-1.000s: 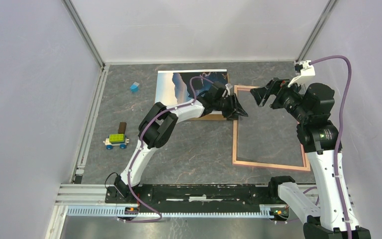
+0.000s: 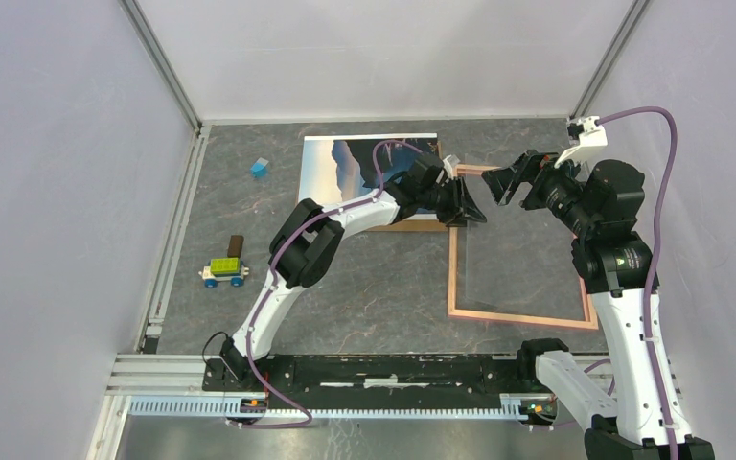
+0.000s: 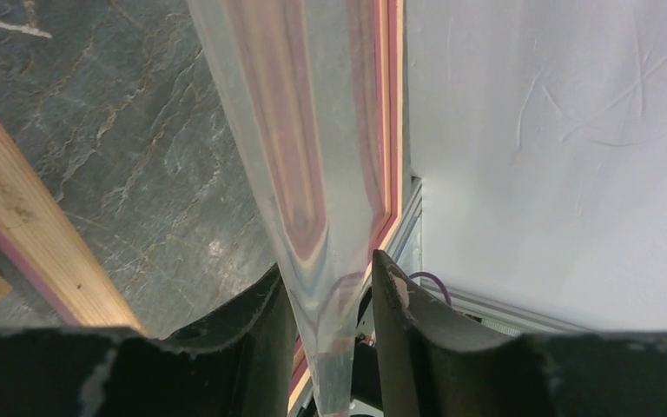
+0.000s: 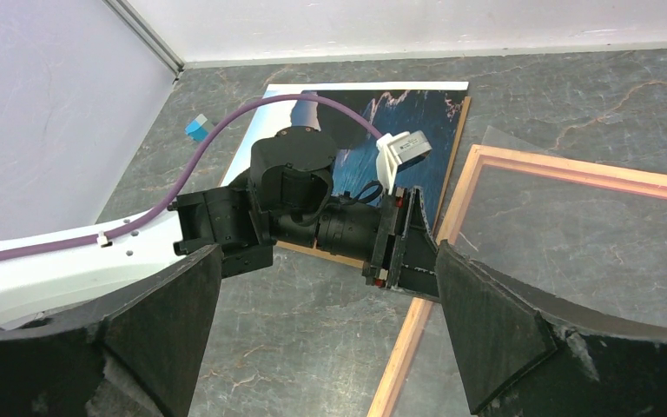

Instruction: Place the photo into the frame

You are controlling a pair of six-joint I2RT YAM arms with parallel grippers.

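The photo [image 2: 321,172], a picture of sky, rock and water, lies on a wooden-edged backing at the back of the table, partly covered by my left arm. Right of it rests the pale wooden frame [image 2: 522,317]. A clear sheet [image 3: 334,130] passes between the fingers of my left gripper, which stand apart with a gap beside the sheet. One corner of the clear sheet [image 4: 505,140] sticks out past the frame's far edge. My right gripper [image 2: 495,188] hangs open and empty above the frame's far part.
A toy car with green bricks [image 2: 224,269], a brown block [image 2: 236,246] and a blue block [image 2: 260,168] sit on the left. Bare table [image 2: 374,297] lies in the front middle. A wall rises behind the photo.
My left gripper has shifted a little to the right over the frame's left side. The right arm, the photo and the frame look unmoved.
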